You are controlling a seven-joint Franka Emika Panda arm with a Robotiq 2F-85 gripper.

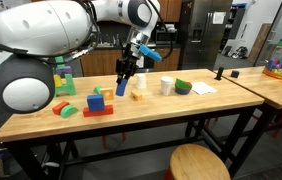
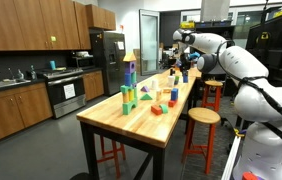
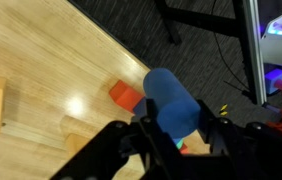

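Note:
A blue cylinder (image 3: 167,90) fills the middle of the wrist view, its round end facing the camera. My gripper is shut on it, with a dark finger on either side. In exterior view 1 the blue cylinder (image 1: 121,88) hangs upright below the gripper (image 1: 127,72), over the wooden table. It looks close to the tabletop, but whether it touches cannot be told. A blue block (image 1: 96,103) on a long red block (image 1: 98,112) stands to its left.
Orange blocks (image 1: 137,96) lie just right of the cylinder. White cups (image 1: 167,86), a green bowl (image 1: 183,87) and a white paper (image 1: 203,87) are farther right. Several coloured blocks crowd the left end. The table's front right is clear, with a round stool (image 1: 196,160) below.

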